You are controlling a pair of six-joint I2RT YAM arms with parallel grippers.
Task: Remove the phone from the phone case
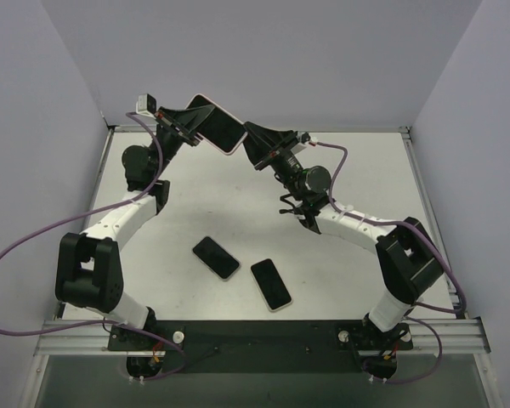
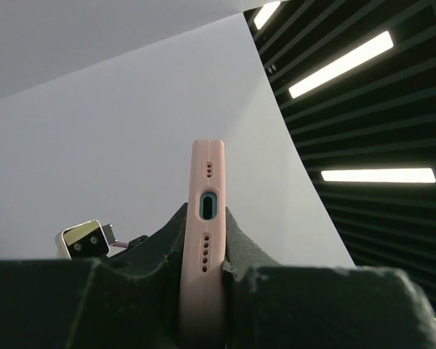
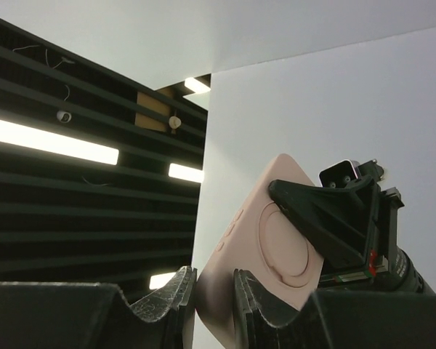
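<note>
A phone (image 1: 222, 126) in a pink case (image 2: 203, 174) is held in the air between the grippers, dark screen showing in the top view. My left gripper (image 1: 200, 119) is shut on its upper-left part; in the left wrist view the case's edge with port hole stands between the fingers. My right gripper (image 1: 253, 136) is at the lower-right end; in the right wrist view its fingertips are at the case's corner (image 3: 216, 298), partly open around it. Whether they touch it is unclear. The case's back shows a raised ring (image 3: 283, 247).
Two dark phones (image 1: 216, 257) lie on the white table (image 1: 221, 204) near its front. The table's back and middle are otherwise clear. Walls flank both sides.
</note>
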